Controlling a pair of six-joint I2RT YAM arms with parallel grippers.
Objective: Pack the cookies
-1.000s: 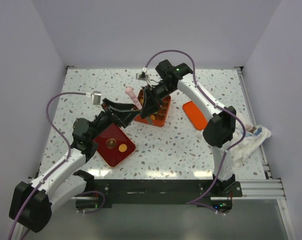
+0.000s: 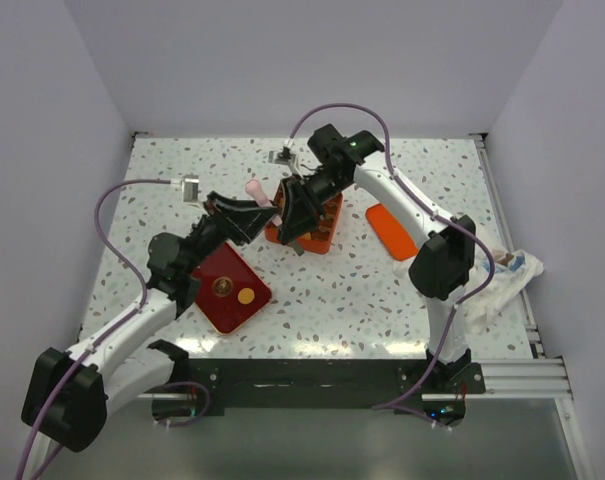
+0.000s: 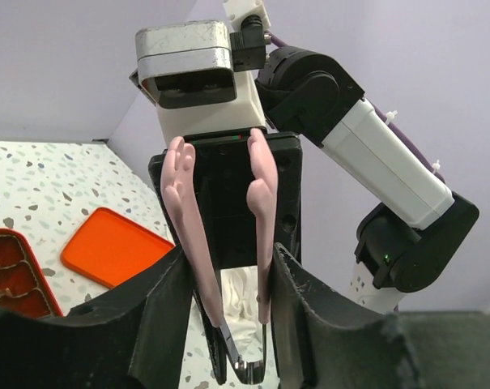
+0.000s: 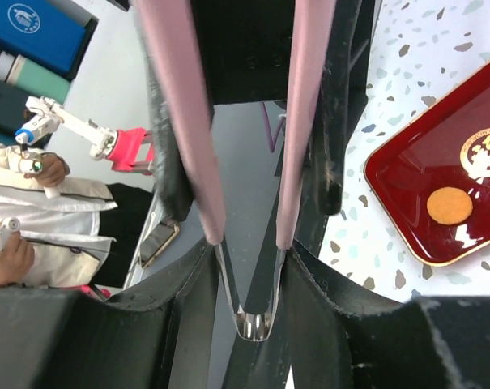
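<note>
My left gripper (image 2: 244, 215) and right gripper (image 2: 290, 210) are raised and close together over the table's middle, in front of the orange divided container (image 2: 320, 242), which they partly hide. In the left wrist view that container (image 3: 10, 284) sits at the left. In the right wrist view the pink arms of a pair of tongs frame the other arm's dark body; the tongs are held between the gripper's dark fingers. The red tray (image 2: 220, 310) holds a round cookie (image 2: 246, 296) beside a logo-like disc, also seen as a cookie (image 4: 449, 206) on the tray in the right wrist view.
An orange flat tray or lid (image 2: 390, 230) lies right of the container. A crumpled white bag or cloth (image 2: 502, 285) is at the right edge. The front middle of the table is clear.
The left arm has shifted slightly since a second ago, and the right gripper has moved slightly. The trays look unchanged.
</note>
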